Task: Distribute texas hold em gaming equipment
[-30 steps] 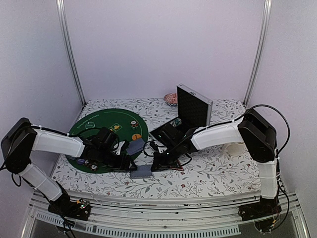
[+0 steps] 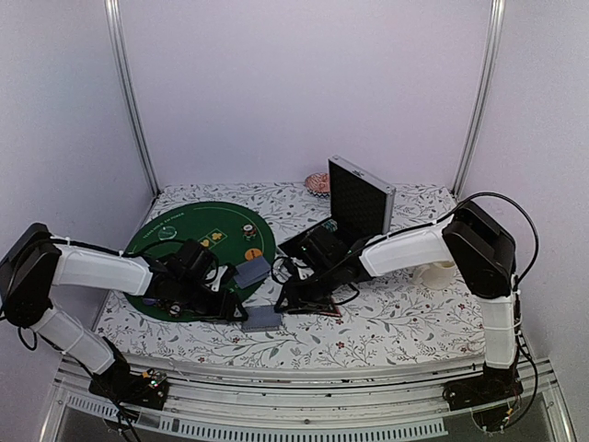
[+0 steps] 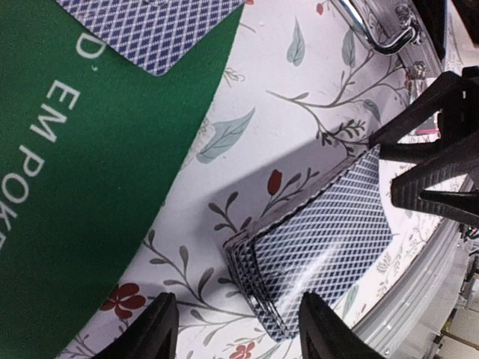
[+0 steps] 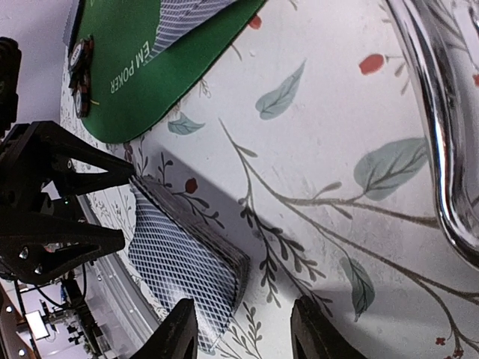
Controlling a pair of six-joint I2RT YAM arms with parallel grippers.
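Observation:
A blue checked card deck [image 2: 261,319] [image 3: 322,235] [image 4: 187,265] lies on the floral table at the front, just off the green poker mat [image 2: 189,226]. My left gripper is at its left end, fingers apart, with nothing clearly held. My right gripper is at the deck's other end, also open, its fingertips over or beside the edge. A second blue card stack [image 2: 251,272] lies on the mat's right side, with chips [image 2: 248,230] on the mat.
An open metal case [image 2: 361,198] stands behind my right arm. A red patterned bowl [image 2: 317,182] sits at the back, a pale container [image 2: 433,274] at the right. The front right of the table is clear.
Both grippers have shifted slightly around the front deck.

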